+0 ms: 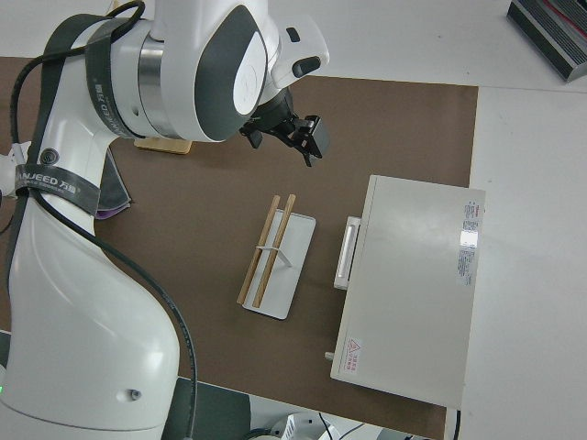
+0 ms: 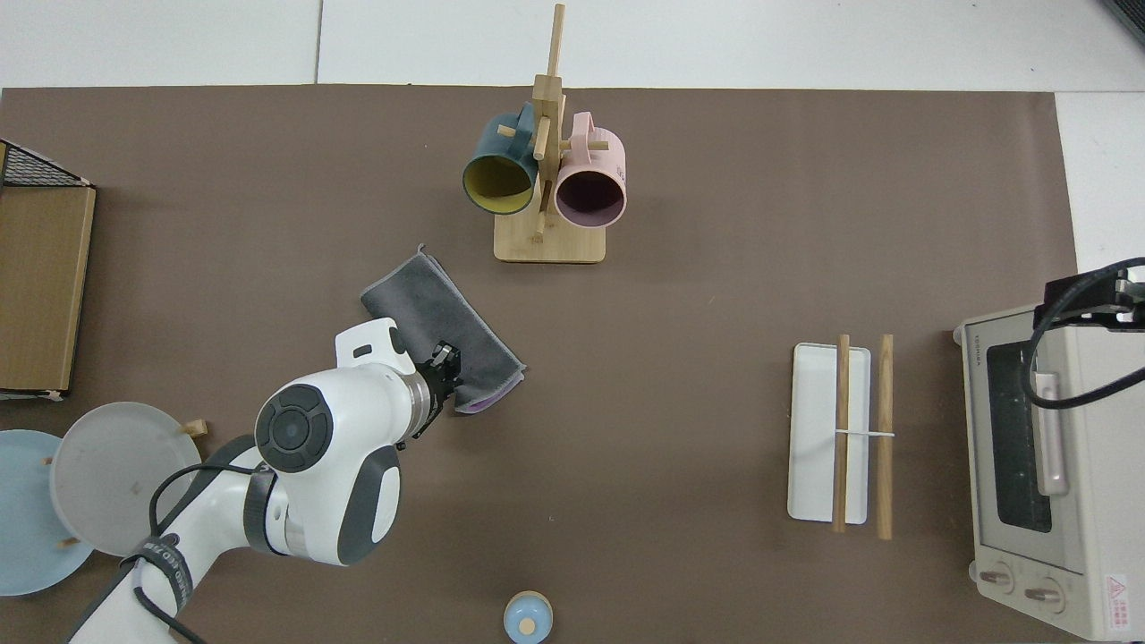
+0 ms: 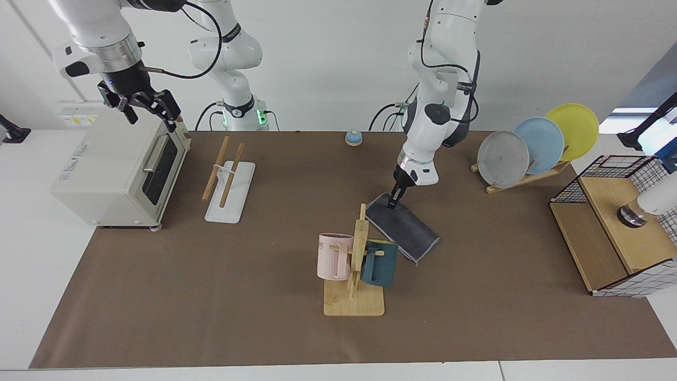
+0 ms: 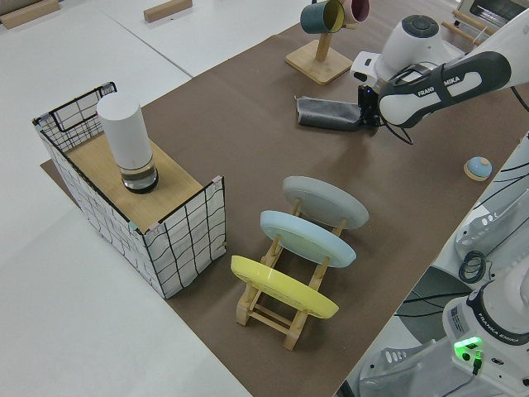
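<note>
A dark grey folded cloth [image 2: 443, 327] [image 3: 401, 228] [image 4: 326, 113] lies on the brown mat near the mug tree. One gripper [image 3: 394, 193] is down at the cloth's edge, seen in the left view; its fingers are too hidden by the wrist to tell their state. The other gripper [image 3: 146, 109] [image 1: 290, 137] hangs above the white toaster oven [image 2: 1063, 472]; whether it is open or shut is unclear.
The wooden mug tree [image 2: 547, 241] holds a teal and a pink mug. A plate rack with plates, a wire shelf [image 3: 600, 235], a white board with wooden rods [image 2: 810, 429] and a small blue object [image 2: 527, 618] surround clear mat space.
</note>
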